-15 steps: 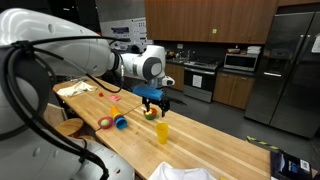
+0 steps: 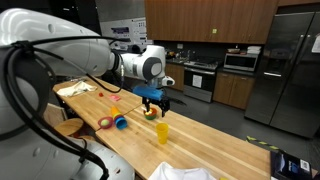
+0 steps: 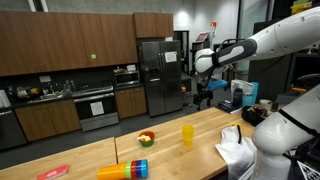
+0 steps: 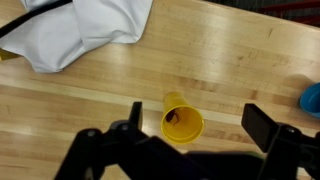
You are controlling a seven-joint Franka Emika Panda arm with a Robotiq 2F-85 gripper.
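A yellow cup [image 2: 162, 132] stands upright on the wooden table, and exterior view 2 shows the same cup [image 3: 188, 135] at the table's middle. Seen from above in the wrist view, the cup [image 4: 182, 124] has its round mouth visible, with something small and dark inside. My gripper [image 2: 154, 105] hovers over the table, higher than the cup and apart from it. Its dark fingers [image 4: 255, 120] are spread wide at either side of the wrist view, and nothing is held between them.
A white cloth [image 3: 236, 147] lies on the table near the arm's base. A bowl with coloured contents [image 3: 146, 137], a blue cup [image 4: 312, 100] and an orange-and-blue cylinder [image 3: 122, 170] also stand or lie there. Bare wood surrounds much of the yellow cup.
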